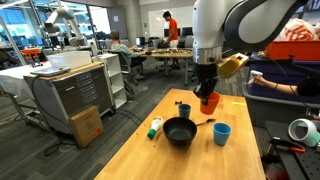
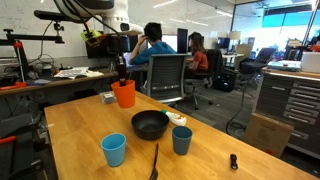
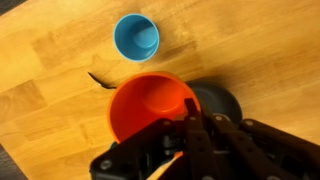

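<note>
My gripper [image 2: 122,82] is shut on the rim of an orange cup [image 2: 124,94], which hangs above the wooden table in exterior view 2. From above, in the wrist view, the open mouth of the orange cup [image 3: 150,100] faces the camera, and its near wall runs under my fingers. A light blue cup [image 3: 136,37] stands on the table apart from it. The black bowl [image 3: 218,101] lies partly hidden behind the orange cup and gripper in that view; exterior view 1 has the bowl [image 1: 180,131] to the left of the held cup.
A dark utensil [image 2: 154,163] lies on the table near the light blue cup. A dark blue cup [image 2: 181,140] stands to the right of the bowl. Beyond the bowl is a white and green item [image 1: 155,127]. The table's left part in exterior view 1 has a white and green bottle on it.
</note>
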